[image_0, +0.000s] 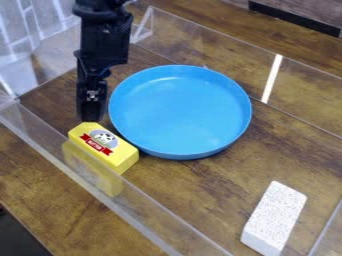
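Observation:
My dark gripper (94, 92) hangs at the upper left, just left of the blue bowl (179, 110), its fingers open and pointing down with nothing seen between them. Below it, a yellow box (103, 152) with a red-and-white label lies on the wooden surface, near the bowl's lower left.
A white block (274, 218) lies at the lower right. A clear plastic wall runs along the left and lower edges. The wooden surface (201, 205) is bare between the box and the white block, and also at the top right.

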